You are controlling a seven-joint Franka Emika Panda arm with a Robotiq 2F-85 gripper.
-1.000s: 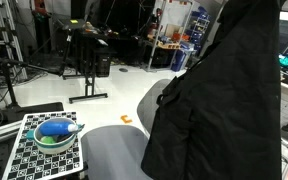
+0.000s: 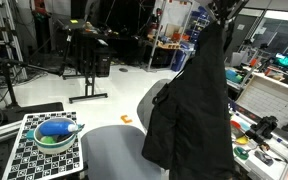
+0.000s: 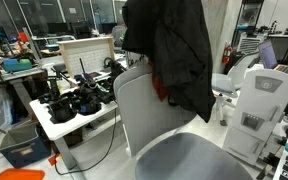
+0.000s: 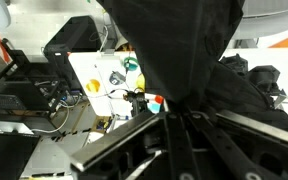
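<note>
A large black cloth, perhaps a jacket (image 2: 189,105), hangs in long folds beside and over the grey chair (image 2: 109,150). In the wrist view my gripper is shut on the black cloth (image 4: 174,45), which runs out from the fingertips both upward and to the right. From the other side, the cloth (image 3: 179,50) drapes across the top of the chair's backrest (image 3: 149,105), its lower end hanging at the right edge. The seat (image 3: 194,160) is bare where it shows. The gripper's tips are hard to make out in the exterior views.
A checkered board with a bowl (image 2: 52,135) stands left of the chair. A white table (image 3: 79,125) with black items lies behind it, and white drawers (image 3: 259,110) stand to the right. Cluttered worktops line the back.
The cloth now looks narrower and covers less of the right side, exposing the white table there. Its upper end has shifted left and now shows lower in the view.
</note>
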